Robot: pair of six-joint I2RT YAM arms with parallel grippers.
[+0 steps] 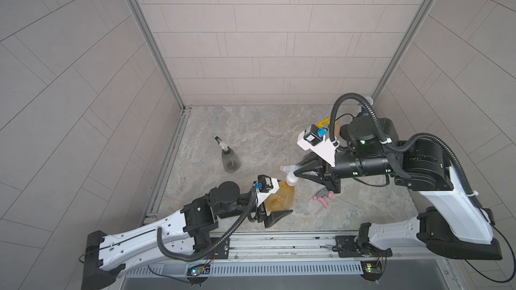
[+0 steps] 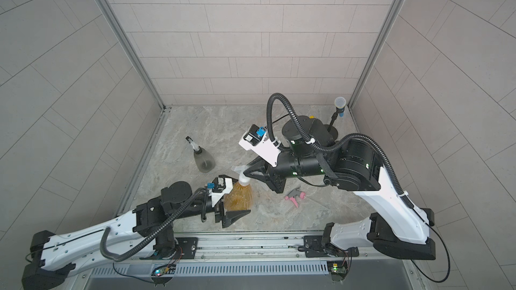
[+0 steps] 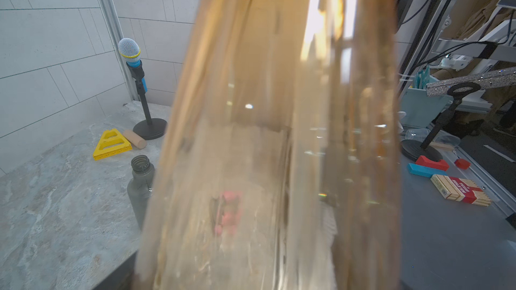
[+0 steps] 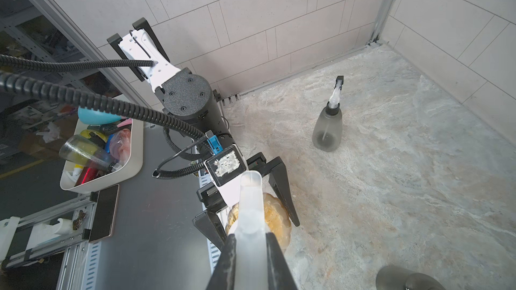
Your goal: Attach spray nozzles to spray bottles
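An amber bottle (image 2: 237,197) stands inside the fingers of my left gripper, which are spread wide around it; it fills the left wrist view. My right gripper is shut on a white spray nozzle (image 4: 250,209) at the bottle's top. Whether the nozzle is seated on the neck cannot be told. A grey bottle with a nozzle (image 1: 230,158) stands to the left. An uncapped grey bottle (image 3: 139,188) stands farther right, partly hidden. A pink-and-grey spray head (image 2: 294,196) lies on the counter below the right arm.
At the back right are a microphone stand (image 3: 149,127), a yellow triangle (image 3: 110,150) and a wooden cylinder (image 3: 135,138). The counter (image 1: 199,129) is clear at the back left. A bin of mixed items (image 4: 129,150) sits outside the work area.
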